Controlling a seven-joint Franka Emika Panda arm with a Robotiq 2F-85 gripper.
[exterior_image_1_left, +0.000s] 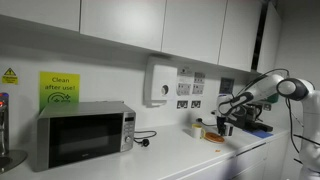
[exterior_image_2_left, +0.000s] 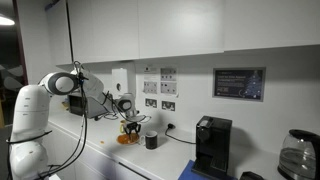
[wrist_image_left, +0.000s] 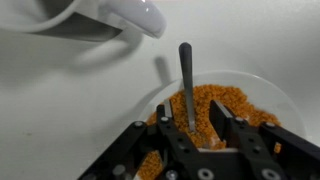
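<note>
A white bowl full of small orange grains fills the lower right of the wrist view. The spoon has a dark handle end and rests in the grains, its handle pointing up the picture. My gripper is over the bowl, its fingers apart on either side of the handle, with visible gaps at both sides. From exterior view 2, the gripper appears just above the orange contents. How close the fingertips are to the grains is hard to judge.
A mug stands beside the bowl; its handle points towards it. The black coffee machine and a glass jug are further along the counter. A microwave sits at the other end, with bare counter between.
</note>
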